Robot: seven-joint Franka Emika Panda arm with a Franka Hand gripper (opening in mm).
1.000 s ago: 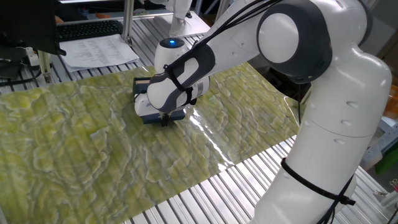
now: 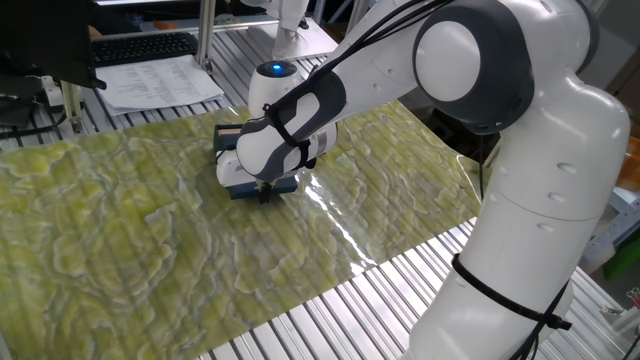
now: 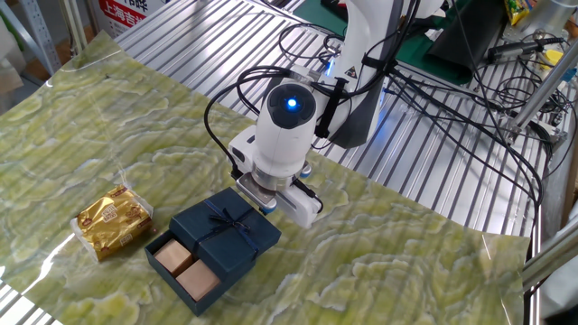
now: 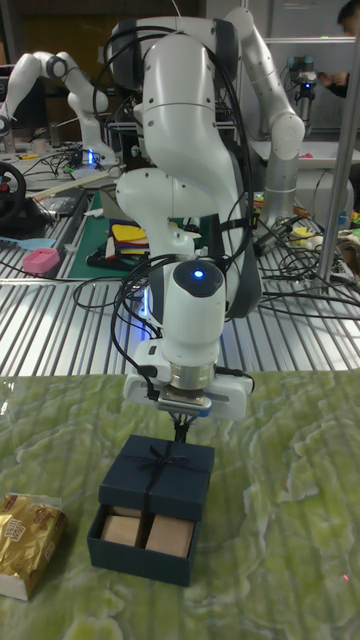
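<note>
A dark blue box [image 4: 141, 559] stands on the green marbled mat, with light brown blocks [image 3: 200, 279] inside its uncovered front part. Its dark blue lid [image 3: 213, 233], tied with a dark ribbon bow, sits shifted back over the box's rear part. My gripper [image 4: 180, 429] is at the lid's rear edge, pointing down. Its dark fingers look close together in the third exterior view, but whether the lid's edge is between them does not show. The hand hides the fingertips in the second exterior view. In the first, the arm covers most of the box and lid [image 2: 283, 186].
A gold foil packet [image 3: 112, 222] lies beside the box on the mat [image 3: 379, 262]. Clear mat stretches on the box's other side. Papers [image 2: 160, 83] and a keyboard [image 2: 145, 47] lie beyond the mat. Cables [image 3: 470, 126] hang around the arm.
</note>
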